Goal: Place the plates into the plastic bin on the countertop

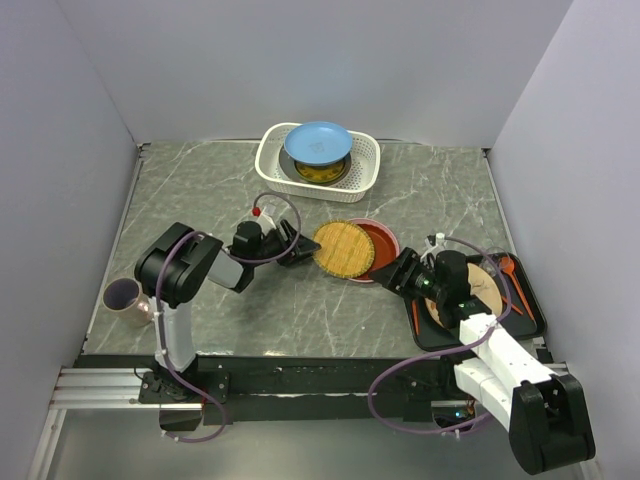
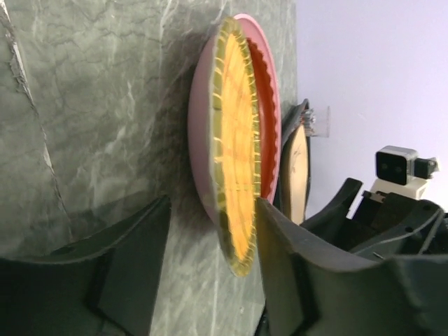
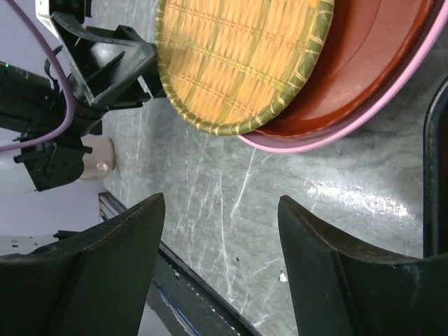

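The yellow woven plate lies tilted over a pink-rimmed bowl with a red-brown inside, mid-counter. My left gripper has its fingers apart, with the plate's near edge between them in the left wrist view; the rim sits close to one finger, and whether they touch is unclear. At the bowl's right side my right gripper stands open and empty. The white plastic bin at the back holds a blue plate, a second yellow woven plate and a dark grey plate.
A black tray at the right holds a beige round plate and orange utensils. A pinkish-beige cup stands at the left. Bare counter shows at the back left and along the front.
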